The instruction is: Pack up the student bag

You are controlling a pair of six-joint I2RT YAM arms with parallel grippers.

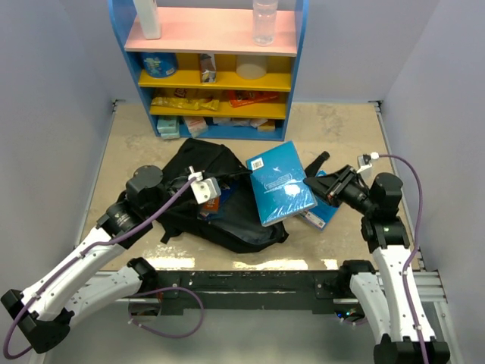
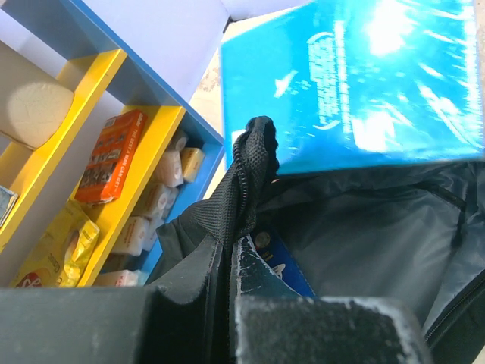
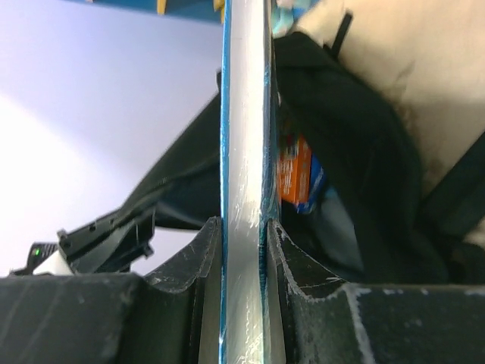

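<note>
The black bag point(image 1: 244, 239) lies open on the table, with an orange item point(image 3: 293, 173) and a blue item point(image 2: 282, 260) inside it. My left gripper is shut on the bag's edge point(image 2: 254, 171) and holds that fabric up. A thick blue book point(image 1: 280, 184) in shiny wrap hangs tilted over the right side of the bag mouth. Its far edge is gripped by my right gripper, whose fingers press on both covers. In the top view, a second blue book point(image 1: 323, 214) lies on the table, partly covered by the first.
A blue shelf unit point(image 1: 212, 130) with yellow boards stands at the back, holding several packets, a blue tub point(image 1: 159, 64) and a clear bottle point(image 1: 264, 21). A black strap point(image 1: 317, 163) lies beyond the held book. Bare table point(image 1: 333, 125) shows at the back right.
</note>
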